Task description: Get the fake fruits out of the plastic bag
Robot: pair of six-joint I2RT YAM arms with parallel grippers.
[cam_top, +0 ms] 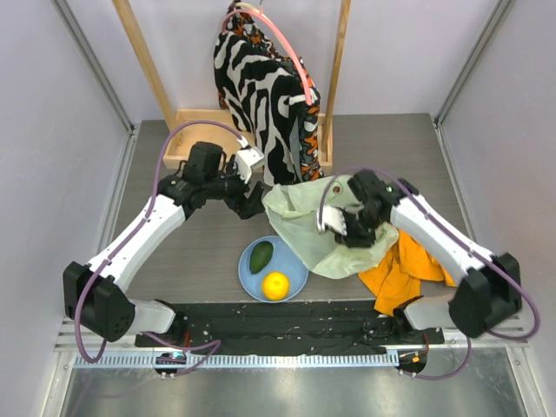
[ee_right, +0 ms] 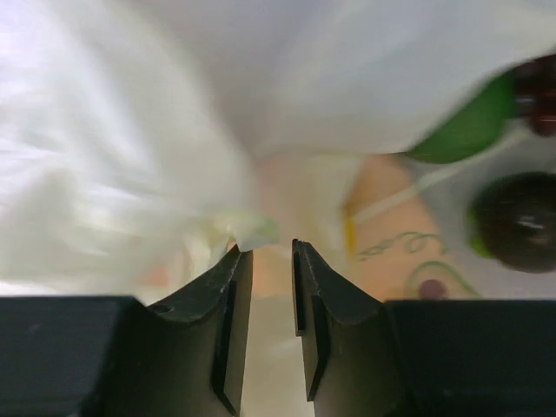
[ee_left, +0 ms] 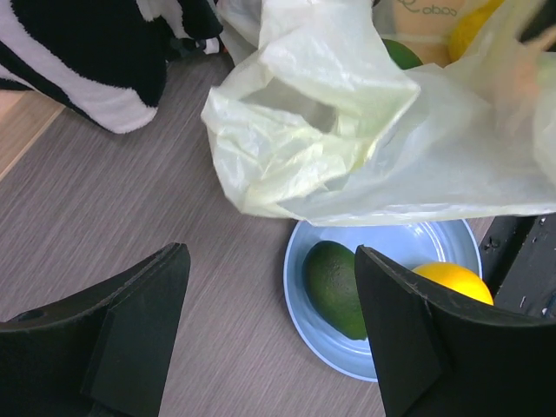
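The pale green plastic bag (cam_top: 294, 228) lies crumpled right of centre, its mouth towards the right arm. Inside it, the right wrist view shows a green fruit (ee_right: 469, 126), a dark round fruit (ee_right: 521, 226) and a dark red one (ee_right: 543, 95), all blurred. A dark green avocado (cam_top: 261, 256) and a yellow fruit (cam_top: 275, 286) rest on the blue plate (cam_top: 247, 284). My right gripper is down at the bag, fingers close together with a narrow gap; bag film shows at the tips, but any pinch is unclear. My left gripper stands open and empty beside the bag's left end.
An orange cloth (cam_top: 408, 265) lies right of and partly under the bag. Behind, a zebra-patterned cloth (cam_top: 269, 95) hangs in a wooden frame (cam_top: 201, 116). Bare table (cam_top: 187, 261) spreads to the left of the plate.
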